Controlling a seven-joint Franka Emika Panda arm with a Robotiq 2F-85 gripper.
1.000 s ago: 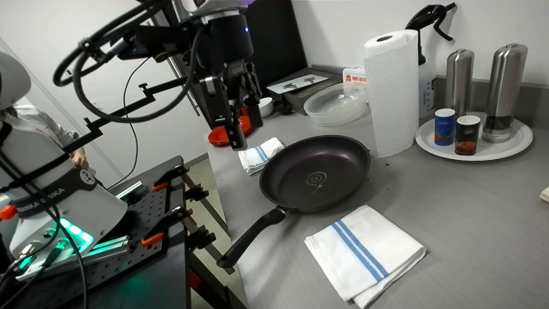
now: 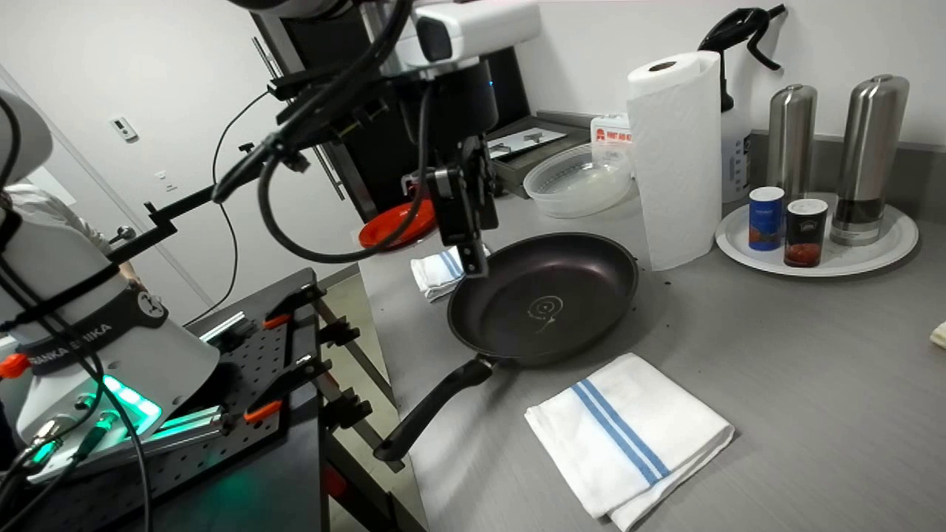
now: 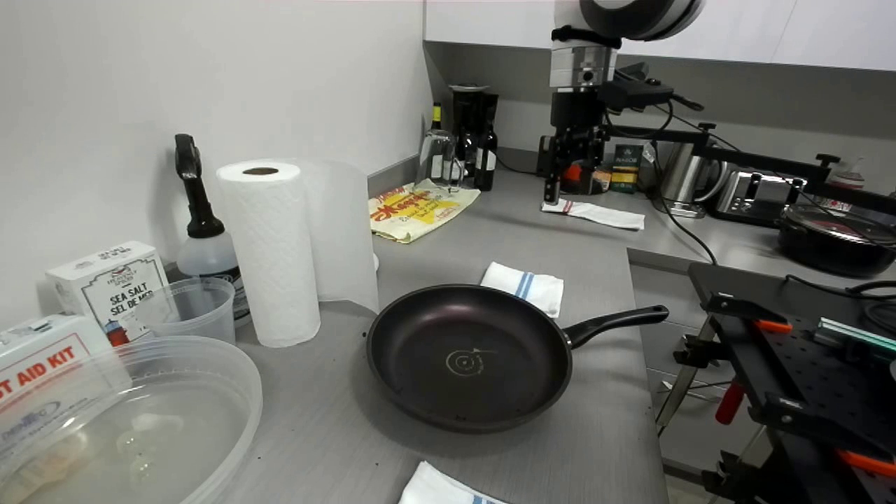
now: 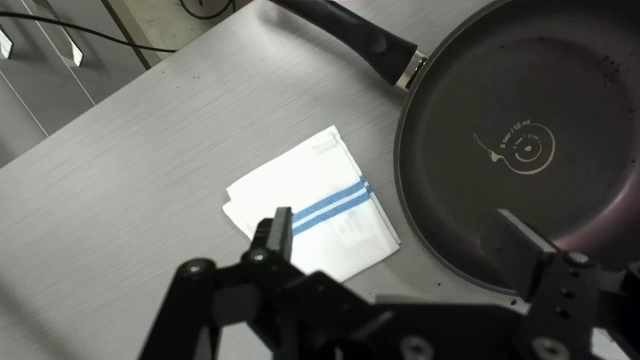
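Note:
A black frying pan (image 2: 545,301) rests on the grey counter, its handle (image 2: 434,408) pointing toward the counter edge. A folded white towel with blue stripes (image 2: 630,439) lies on its near side in exterior view 1; a second striped towel (image 2: 439,272) is partly visible beyond the pan. My gripper is open and empty, its fingers wide apart. In the wrist view, one finger (image 4: 279,234) overlaps the towel (image 4: 327,204) and the other overlaps the pan (image 4: 516,150). Exterior view 2 shows the gripper (image 3: 572,168) raised above the counter.
A paper towel roll (image 2: 675,159) stands behind the pan, beside a plate (image 2: 820,261) bearing shakers and tall mills. A clear plastic tub (image 2: 576,182) and a red dish (image 2: 399,226) are farther back. Bare counter lies to the right of the near towel.
The pan and towels have not moved.

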